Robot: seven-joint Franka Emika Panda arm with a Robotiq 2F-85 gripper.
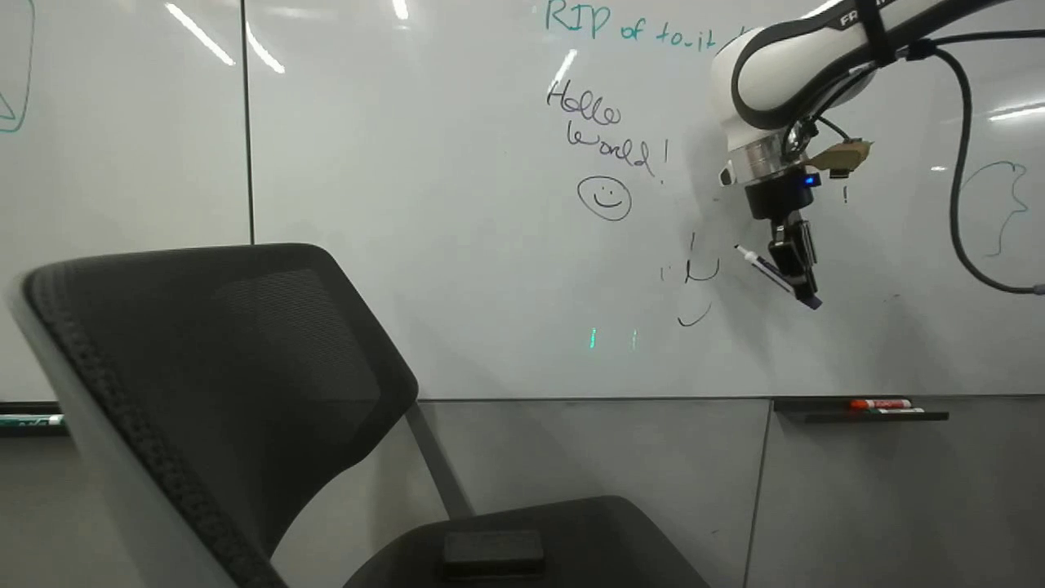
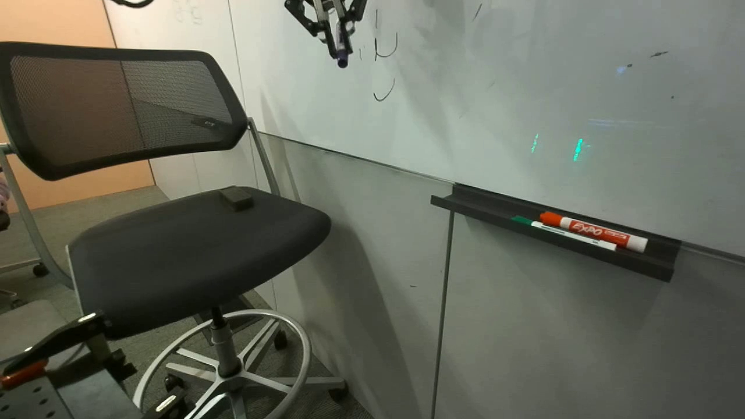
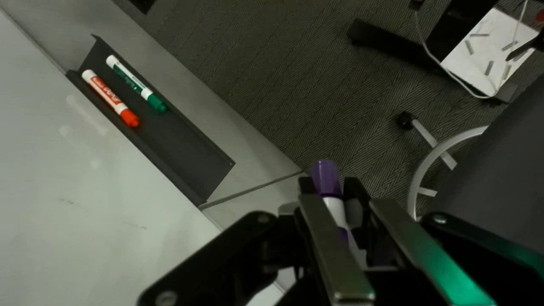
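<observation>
My gripper (image 1: 805,294) is shut on a purple-and-white marker (image 3: 326,179), whose purple end sticks out past the fingers in the wrist view. In exterior view 1 the marker slants across the fingers, its white end pointing up and left and its dark end low on the right. Behind it stands the whiteboard (image 1: 441,294), with short black strokes and curves (image 1: 700,274) just left of the gripper. Whether the marker touches the board cannot be told. Exterior view 2 has the gripper (image 2: 342,52) at the top edge, partly cut off.
Below the board, a black tray (image 2: 482,205) carries a red marker (image 2: 593,230) and a green-capped marker (image 2: 576,236). A black chair (image 2: 188,258) stands before the board with a dark block (image 2: 236,198) on its seat. Handwriting and a smiley face (image 1: 604,198) lie left of the arm.
</observation>
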